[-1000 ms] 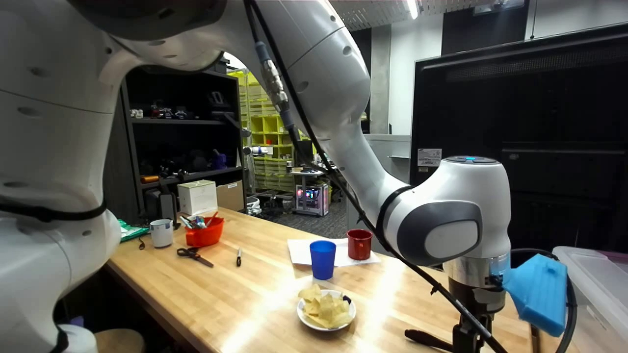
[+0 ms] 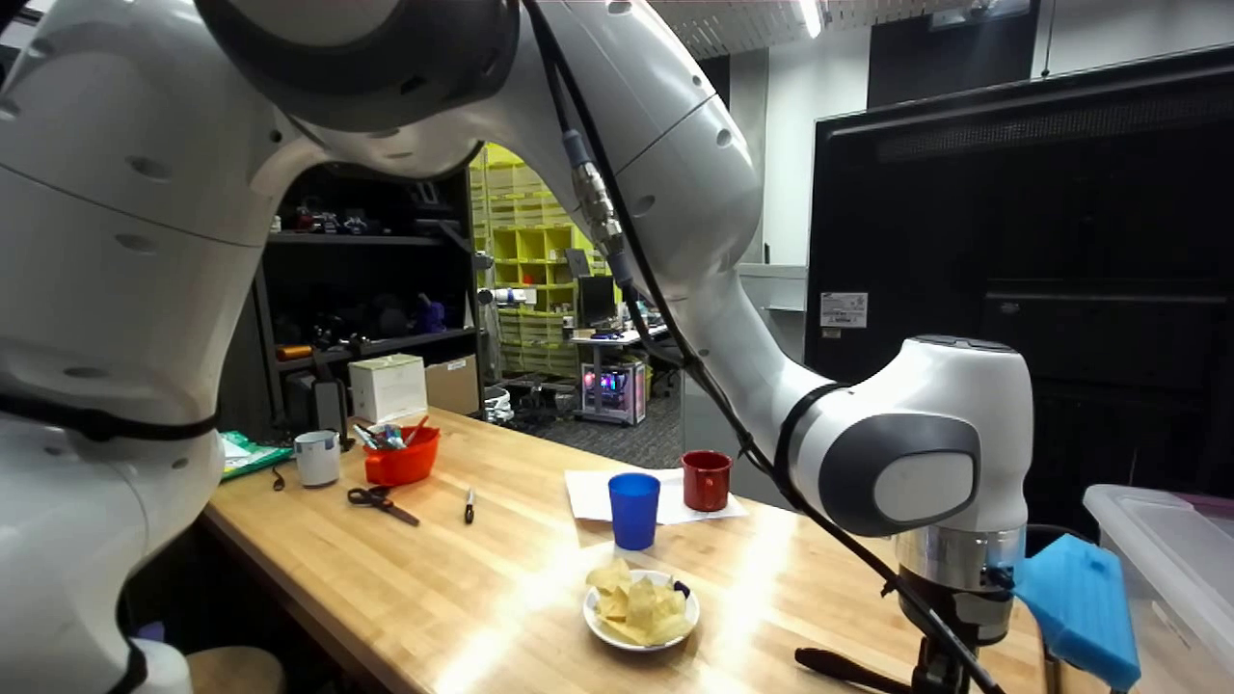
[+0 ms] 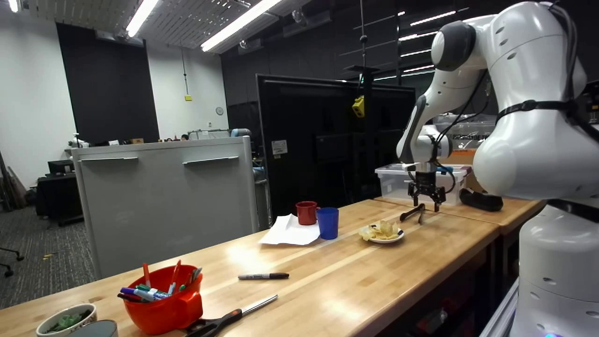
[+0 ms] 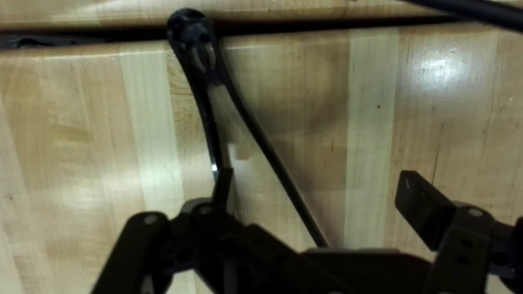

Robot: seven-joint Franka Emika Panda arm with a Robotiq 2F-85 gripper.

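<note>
In the wrist view, what looks like a pair of black tongs lies spread on the wooden table, its joined end at the top by a gap in the tabletop. My gripper is open above it. One arm of the tongs runs between the two fingers in this view; the other passes behind the left fingertip. Whether they touch cannot be told. From the second exterior view, the gripper points down right over the tongs. The first exterior view shows one dark end of the tongs; the fingertips are cut off below.
A plate of chips, a blue cup and a red mug stand nearby. A clear bin and a black object are close to the gripper. Scissors, a marker and a red pen holder lie farther off.
In the first exterior view, the arm and wrist have shifted right and somewhat lower. Objects on the table have stayed in place.
</note>
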